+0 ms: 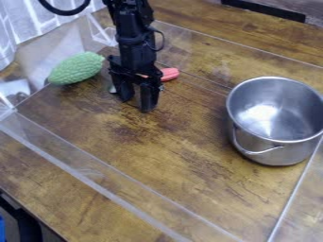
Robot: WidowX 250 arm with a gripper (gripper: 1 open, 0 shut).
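The black gripper [134, 93] is lowered to the wooden surface at upper center, its fingers dark against the wood; whether it is open or shut is unclear. Just behind it lies a red object [169, 74], partly hidden by the gripper. A green textured vegetable-like toy [76, 68] rests to the left of the gripper. A large steel pot [273, 123] stands at the right.
A clear plastic barrier [151, 212] borders the wooden work surface [139, 151]. The middle and front of the surface are bare.
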